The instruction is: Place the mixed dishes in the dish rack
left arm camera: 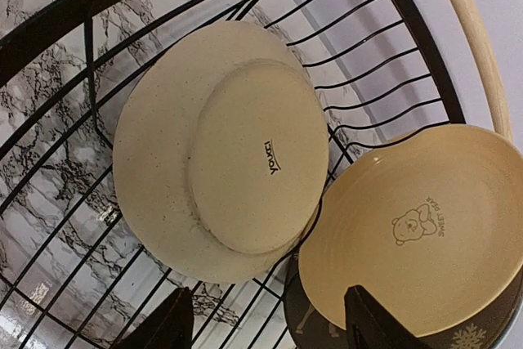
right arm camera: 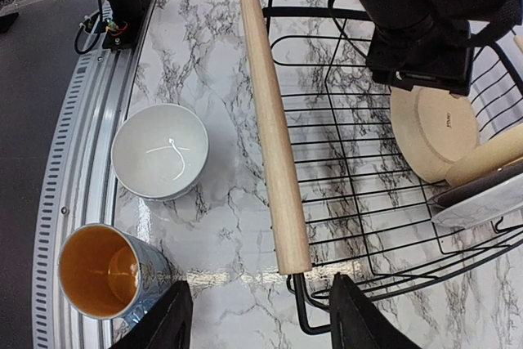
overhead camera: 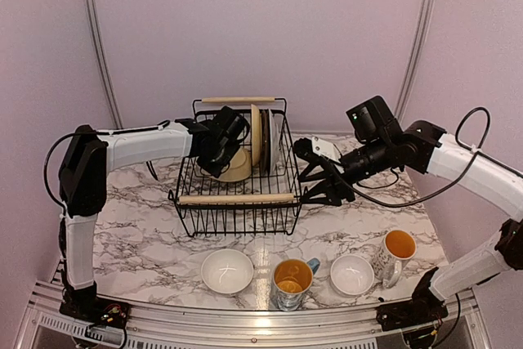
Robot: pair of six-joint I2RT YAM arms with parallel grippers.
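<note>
In the black wire rack (overhead camera: 237,220) a cream plate (left arm camera: 257,161) leans at an angle, bottom up, beside a yellow plate (left arm camera: 409,218) and darker plates standing on edge. My left gripper hangs over the rack, part open, nothing visible between its fingers. My right gripper is open at the rack's right side, empty. In front stand a white bowl (overhead camera: 227,271), an orange-lined mug (overhead camera: 292,288), a smaller white bowl (overhead camera: 352,274) and a second orange-lined mug (overhead camera: 395,255).
Wooden bars top the rack's front and back (overhead camera: 235,199). The marble counter is clear left and right of the rack. The metal rail (overhead camera: 253,320) runs along the front edge.
</note>
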